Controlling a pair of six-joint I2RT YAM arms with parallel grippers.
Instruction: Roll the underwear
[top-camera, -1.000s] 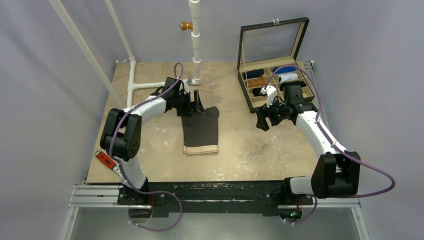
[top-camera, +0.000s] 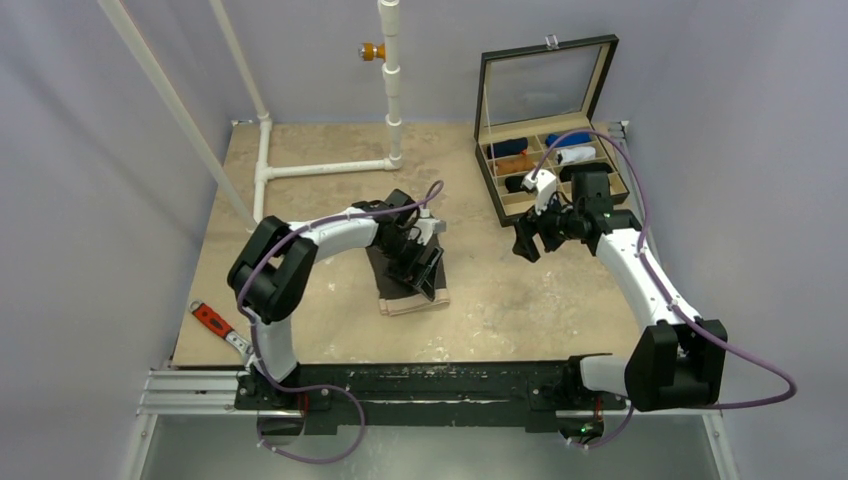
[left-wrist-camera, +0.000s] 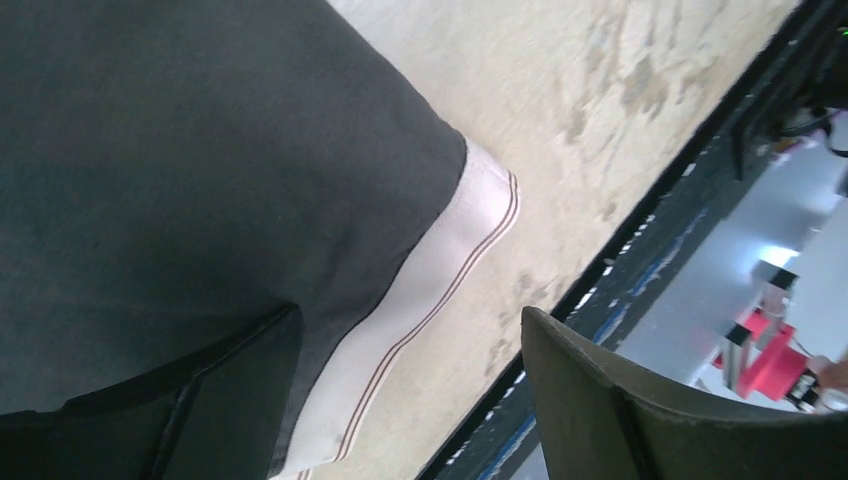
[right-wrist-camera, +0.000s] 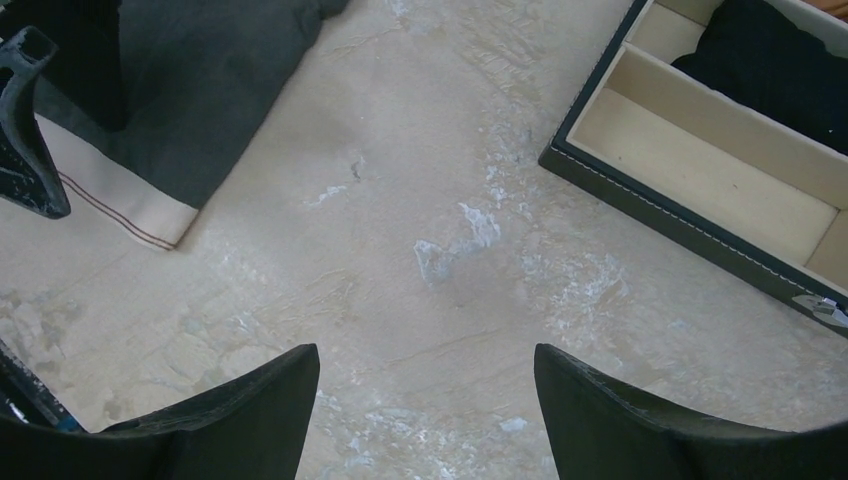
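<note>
The dark grey underwear (top-camera: 385, 275) lies folded into a flat, slightly skewed rectangle left of the table's middle. Its pale waistband (top-camera: 412, 304) with a thin dark red stripe faces the front edge. Over the cloth's front right part stands my left gripper (top-camera: 430, 282), hiding some of it. In the left wrist view the underwear (left-wrist-camera: 200, 170) is under and beside the left finger, and the waistband (left-wrist-camera: 425, 285) runs between the spread fingers; neither finger is seen gripping it. My right gripper stands open above bare table, apart from the cloth.
A compartment box (right-wrist-camera: 660, 208) with its lid raised stands at the back right, several rolled cloths inside and an empty compartment near its front. White pipes rise behind the cloth. A red-handled tool (top-camera: 212, 320) lies at the front left.
My left gripper has come from the cloth's back edge toward the front and right. The underwear has shifted a little right and frontward and turned slightly. The right arm has barely moved.
</note>
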